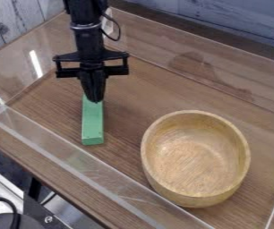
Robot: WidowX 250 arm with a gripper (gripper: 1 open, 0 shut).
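My gripper (94, 94) hangs from the black arm at the upper middle left, pointing down, its tips over the far end of a green block (93, 126). The block is long and lies on the wooden table, partly hidden at its top by the gripper. The fingertips look close together; whether they touch the block cannot be made out.
A round wooden bowl (194, 159) sits at the lower right. A clear rail crosses the table (200, 80) at the lower left, with black cables at the corner. The upper right of the table is clear.
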